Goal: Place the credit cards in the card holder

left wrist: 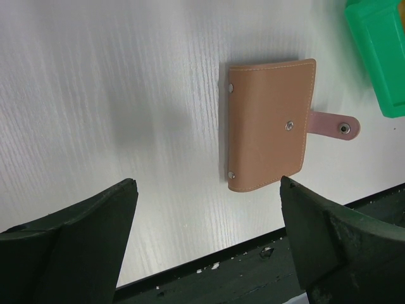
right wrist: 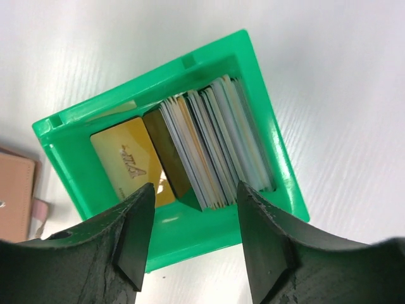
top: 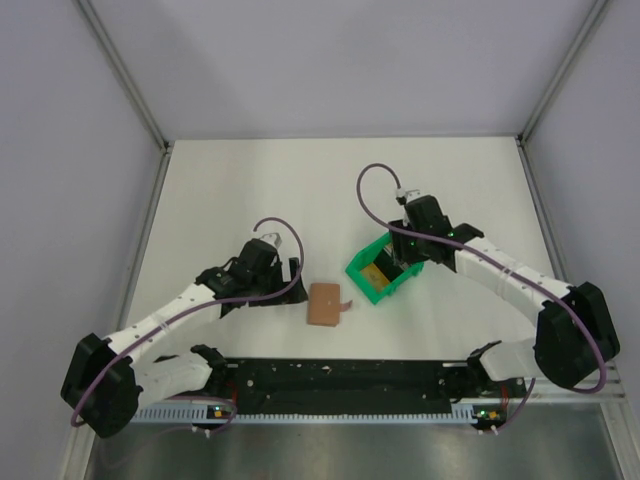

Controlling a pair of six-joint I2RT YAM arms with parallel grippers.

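A green tray (right wrist: 275, 155) holds a gold card (right wrist: 123, 158) lying flat and a row of cards (right wrist: 215, 139) on edge. My right gripper hangs over it, its fingers apart with nothing visible between them. The tan card holder (left wrist: 266, 126), with its snap strap out to the right, lies on the table left of the tray. My left gripper is open just to the left of the holder in the top view, empty.
The white table (top: 230, 180) is clear behind both arms. Its front edge meets a dark strip (left wrist: 253, 269) below the holder.
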